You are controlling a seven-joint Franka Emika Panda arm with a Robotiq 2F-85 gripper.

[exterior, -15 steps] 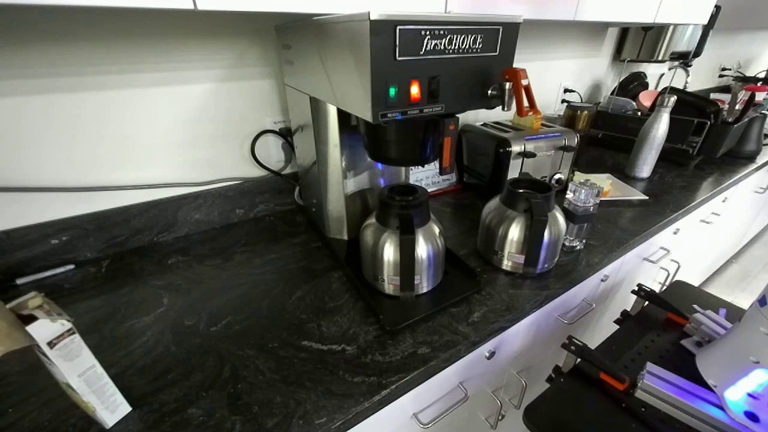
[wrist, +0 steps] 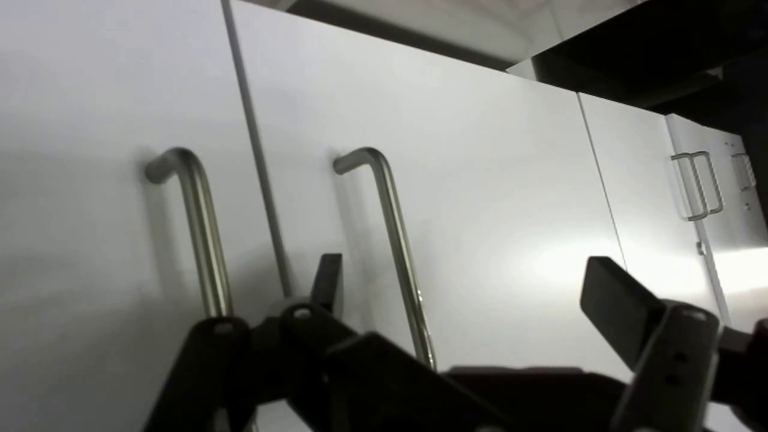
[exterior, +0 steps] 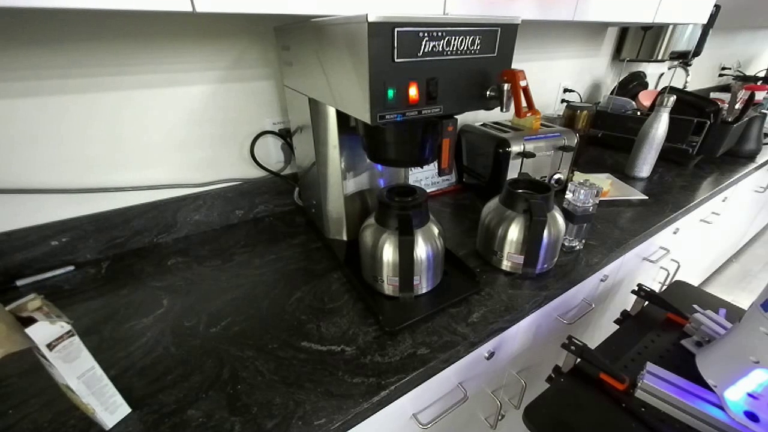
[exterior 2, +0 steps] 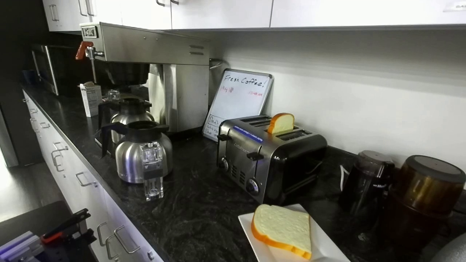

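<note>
In the wrist view my gripper is open, its two dark fingers wide apart in front of white cabinet doors (wrist: 497, 165). A curved metal handle (wrist: 393, 216) appears in the gap between the fingers, nearer the left one; I cannot tell whether it is within their reach in depth. A second metal handle (wrist: 203, 234) lies outside the left finger, on the door across the seam. The lower ends of both handles are hidden behind the gripper. Neither exterior view shows the gripper; only the white arm base (exterior: 741, 367) is at the right edge of exterior view 1.
On the dark counter (exterior: 237, 317) stand a coffee maker (exterior: 324, 57), two steel carafes (exterior: 425, 252), a toaster (exterior 2: 271, 148) with bread (exterior 2: 281, 123) in a slot, and a plate (exterior 2: 247, 222) with another slice. The counter left of the coffee maker is largely clear.
</note>
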